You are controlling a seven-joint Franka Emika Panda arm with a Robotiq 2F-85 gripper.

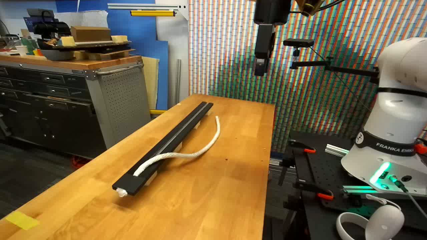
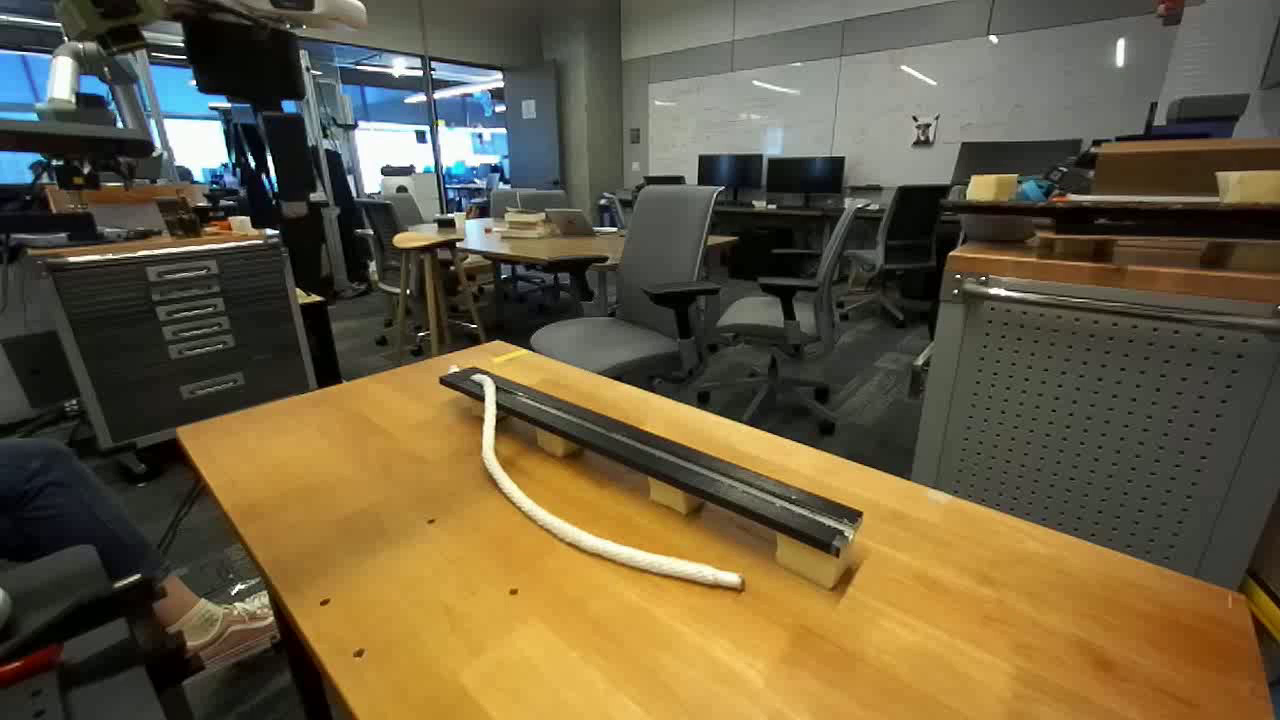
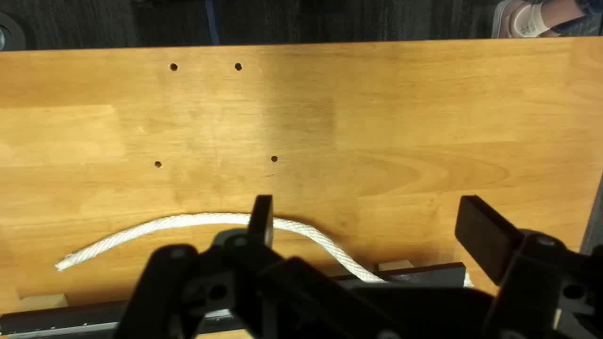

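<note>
A white rope (image 1: 198, 152) is fixed at one end in the near end of a long black channel (image 1: 168, 140). From there it curves out over the tabletop, its loose end (image 2: 727, 578) lying beside the channel rather than in the groove. A frayed white tuft (image 1: 121, 192) pokes out past the channel's end block. High above the table hangs my gripper (image 1: 261, 68), well clear of the rope. Its fingers (image 3: 260, 220) are spread wide in the wrist view, with nothing held between them. The gripper's body hides part of the channel there.
Small wooden blocks (image 2: 675, 496) hold the channel up off the wooden table (image 1: 224, 192). Free tabletop lies on the rope's open side, with a few small holes in it. Yellow tape (image 1: 22, 220) marks one corner. A person's foot (image 3: 530, 20) shows beyond the table edge.
</note>
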